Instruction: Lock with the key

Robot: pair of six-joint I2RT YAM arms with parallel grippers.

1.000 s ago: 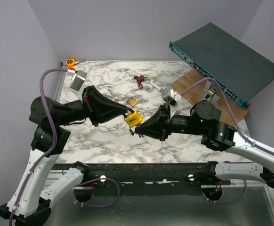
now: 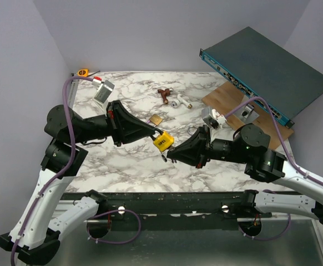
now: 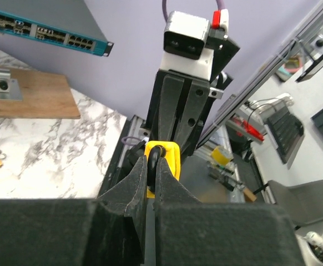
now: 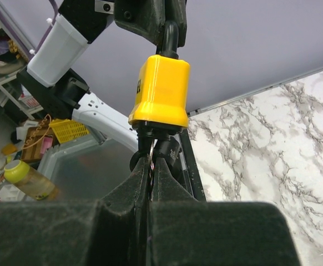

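Observation:
A yellow padlock (image 2: 163,141) with black shackle hangs in the air between the arms. My left gripper (image 2: 155,134) is shut on the padlock's shackle; in the left wrist view the shackle sits between its fingertips. My right gripper (image 2: 171,153) is shut at the padlock's underside. In the right wrist view a thin metal key (image 4: 151,152) runs from the bottom of the padlock (image 4: 160,91) down to the right fingertips; whether they hold it firmly is hard to tell.
The marble table (image 2: 117,172) lies below. A brass padlock (image 2: 155,119), pipe fittings (image 2: 165,95) and a tape measure (image 2: 82,72) lie toward the back. A rack switch (image 2: 264,69) over a wooden board (image 2: 217,98) stands at the right.
Both grippers and the yellow padlock have moved slightly to the right together, the padlock also a little downward and toward the back and slightly turned.

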